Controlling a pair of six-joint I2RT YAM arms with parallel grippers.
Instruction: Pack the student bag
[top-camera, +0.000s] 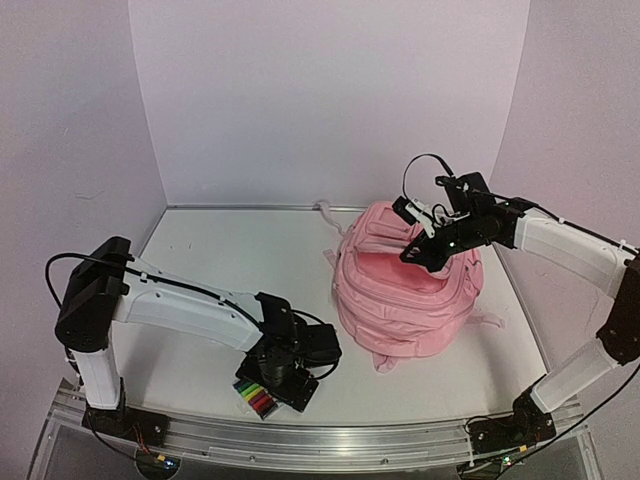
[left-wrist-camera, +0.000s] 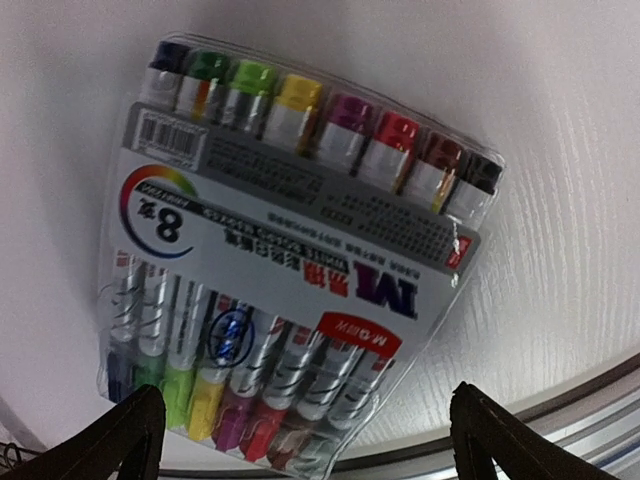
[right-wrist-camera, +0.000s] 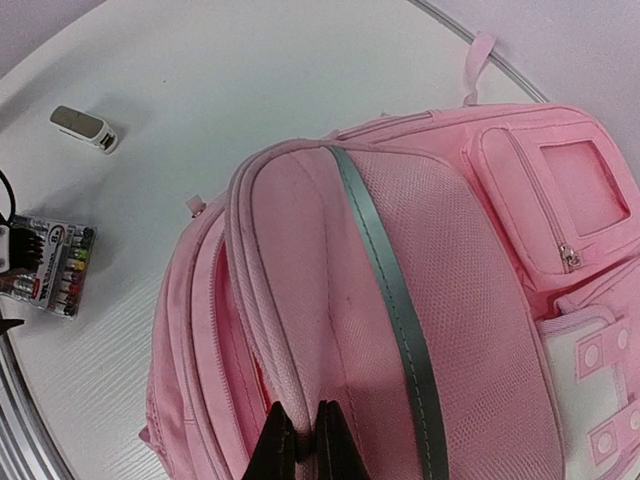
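Observation:
A flat clear pack of coloured markers (left-wrist-camera: 290, 220) lies on the table, filling much of the left wrist view. My left gripper is open above it, its fingers wide apart at the lower edge and nothing clasped between them. From the top, the left hand covers most of the marker pack (top-camera: 256, 397). At the right stands the pink student bag (top-camera: 405, 305), its main opening facing up. My right gripper is shut on the pink edge of the bag's opening, and the fabric passes between its fingers. The bag's inside is mostly hidden.
A small grey-and-white box-shaped item (right-wrist-camera: 84, 127) rests on the table; the left arm covers it from the top. Bare table (top-camera: 245, 240) spreads behind the left arm. A metal rail (top-camera: 350, 455) runs along the front edge, close to the markers.

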